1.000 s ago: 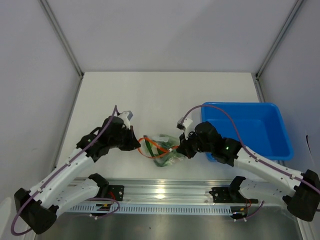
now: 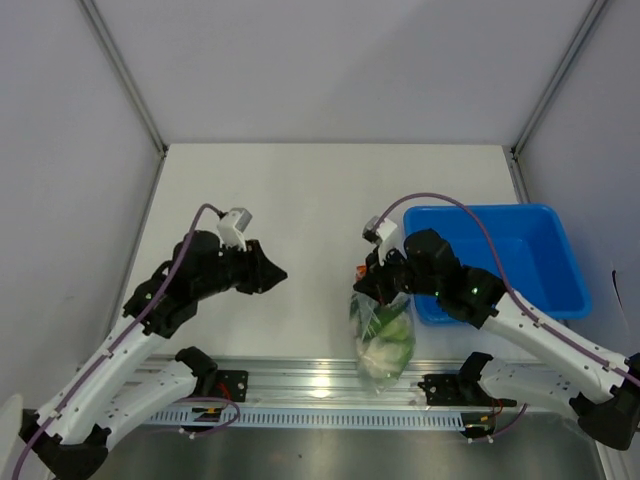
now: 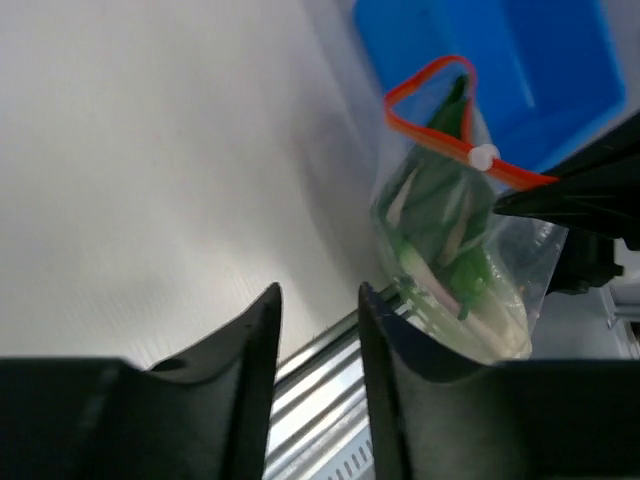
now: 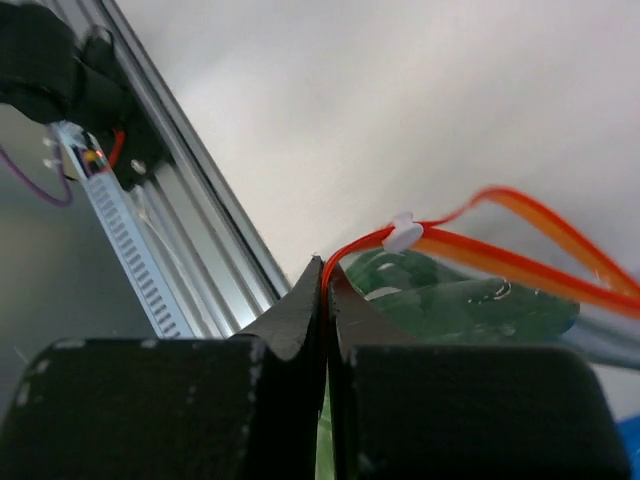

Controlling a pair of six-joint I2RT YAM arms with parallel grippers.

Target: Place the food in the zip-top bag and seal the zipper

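Observation:
The clear zip bag (image 2: 383, 340), with greens and pale vegetables inside, hangs below my right gripper (image 2: 375, 290), which is shut on its orange-rimmed top. In the left wrist view the bag (image 3: 440, 250) shows its orange zipper with a white slider (image 3: 483, 157); in the right wrist view the orange strip runs into my shut fingertips (image 4: 325, 290). My left gripper (image 2: 265, 272) is apart from the bag at the left, its fingers parted with nothing between them.
A blue bin (image 2: 540, 260) stands at the right of the white table. The table's middle and back are clear; metal rails (image 2: 320, 375) run along the front edge.
The bag has gone from lying between both grippers to hanging from my right one over the front edge. My left gripper let go of the rim, moved away and now has its fingers parted.

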